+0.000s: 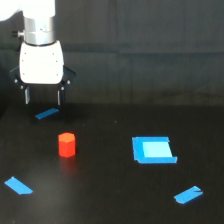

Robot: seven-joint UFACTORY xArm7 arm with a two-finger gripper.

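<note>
A small red hexagonal block (67, 145) rests on the black table, left of centre. To its right lies a flat square outlined in blue tape (138, 150), with a pale centre (157, 149). At the upper left, behind the block and apart from it, my white-bodied gripper (43, 96) hangs pointing down. Its two dark fingers stand wide apart, and nothing shows between them. They are hard to make out against the dark background.
Blue tape strips lie flat on the table (110, 185): one strip (47, 113) near the gripper, another (18, 186) at front left, a third (188, 194) at front right. Dark curtain (140, 55) hangs behind. Between block and square the surface is clear.
</note>
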